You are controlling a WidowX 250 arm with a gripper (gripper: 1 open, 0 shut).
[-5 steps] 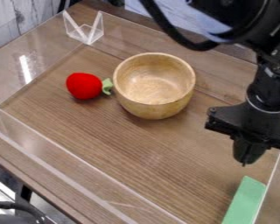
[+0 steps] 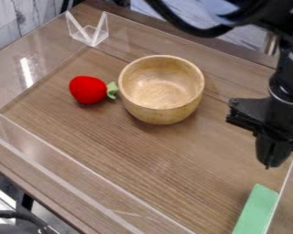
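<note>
My gripper [image 2: 266,155] is at the right side of the view, black, above the wooden table, its fingertips pointing down and looking shut with nothing seen between them. Below it, at the bottom right, lies a mint-green flat object [image 2: 256,212], apart from the gripper. A tan wooden bowl [image 2: 163,87] sits at upper middle. A red tomato-like object [image 2: 88,90] with a green part lies left of the bowl.
A clear wire-like holder or container [image 2: 88,29] stands at the top left. The middle and lower left of the table [image 2: 113,164] are clear. Dark parts show at the bottom-left corner.
My gripper has shifted slightly right and changed its angle a little. The bowl, red object and green object have not moved.
</note>
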